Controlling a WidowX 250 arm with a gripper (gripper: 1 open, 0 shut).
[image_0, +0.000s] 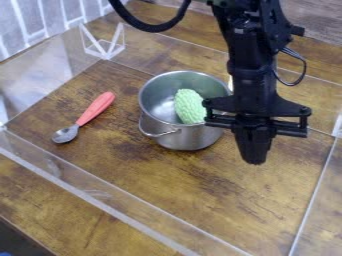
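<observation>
My black gripper (255, 140) points down just right of a steel pot (178, 132) on the wooden table. Whether its fingers are open or shut is hard to tell from this angle. A pale green corn-like object (189, 104) rests inside the pot. A spoon with a red handle (94, 109) lies on the table left of the pot.
Clear plastic walls (27, 25) edge the workspace at the upper left, with transparent strips along the front and right. The table (147, 195) is bare in the front middle and behind the pot.
</observation>
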